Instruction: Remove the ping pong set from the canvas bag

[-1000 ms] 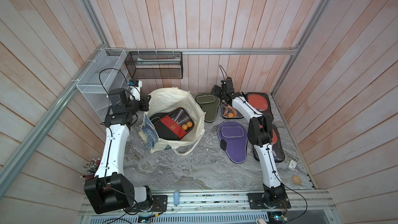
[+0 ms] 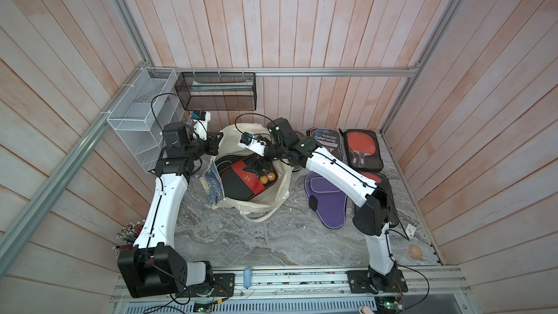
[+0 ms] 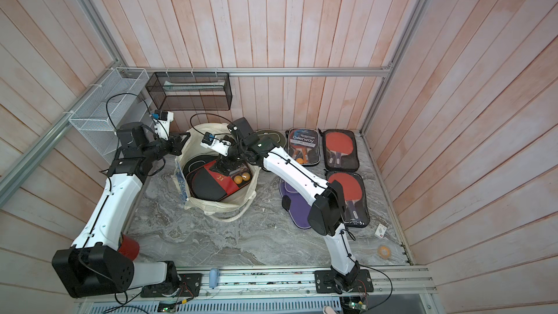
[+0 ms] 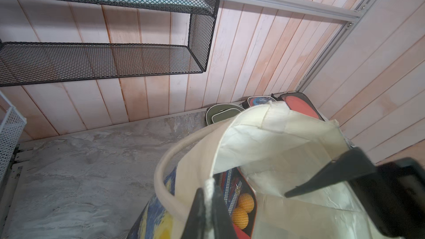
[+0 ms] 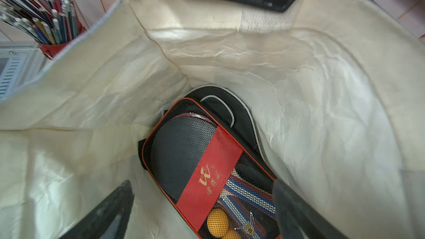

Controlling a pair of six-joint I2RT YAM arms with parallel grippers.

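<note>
The cream canvas bag [image 2: 280, 193] stands with its mouth open. Inside lies a black mesh ping pong set [image 5: 181, 150] with orange piping, a red band, paddle handles and orange balls; a second black case [image 5: 241, 119] with grey trim lies partly under it. My left gripper is shut at the bag's rim, the cream edge running between its fingers. Over the bag's mouth my right gripper stands open, its fingers [image 5: 117, 208] apart above the set and nothing between them. In the top left view the right arm hides part of the set.
Purple [image 2: 331, 203] and green [image 4: 221, 114] cases and several black paddle cases [image 2: 361, 145] lie to the right of the bag. A black mesh basket [image 2: 216, 92] hangs behind, white wire shelves [image 2: 142, 104] at left. The front tabletop [image 2: 261, 244] is clear but for a red pencil cup at left and a small white card and a round tan thing at right.
My right gripper has swung left from above the cases on the right to over the bag's mouth. The left gripper has shifted slightly right.
</note>
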